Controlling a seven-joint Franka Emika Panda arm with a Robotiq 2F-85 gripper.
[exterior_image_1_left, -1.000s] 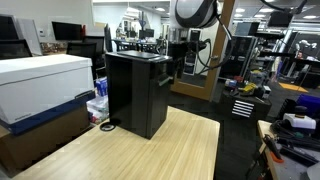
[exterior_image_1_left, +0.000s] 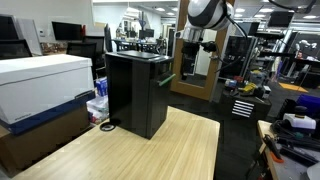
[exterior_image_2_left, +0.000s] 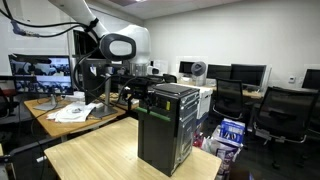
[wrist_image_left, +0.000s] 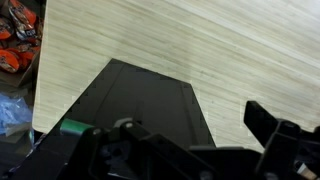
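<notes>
A tall black cabinet (exterior_image_1_left: 140, 92) stands on the light wooden table, with a green handle (exterior_image_1_left: 166, 80) on its upper right side. From the other side, the same cabinet (exterior_image_2_left: 168, 130) shows the green handle (exterior_image_2_left: 154, 113) close to the arm. In the wrist view my gripper is open, its dark fingers (wrist_image_left: 270, 125) wide apart and nothing held between them. Below it lies the cabinet's dark surface (wrist_image_left: 150, 88), and the green handle (wrist_image_left: 75, 127) appears at lower left, partly covered by the near finger. Any contact between finger and cabinet cannot be made out.
White lidded boxes (exterior_image_1_left: 45, 85) and brown boxes (exterior_image_1_left: 45, 138) sit left of the cabinet. A small black ring (exterior_image_1_left: 107, 127) lies in front of it. The wooden tabletop (exterior_image_1_left: 150, 158) is bare at the front. Colourful packets (wrist_image_left: 20, 40) lie beyond the table edge.
The arm has moved to the right, away from the cabinet, in exterior view 1. The green handle shows more clearly now; the cabinet stands where it was.
</notes>
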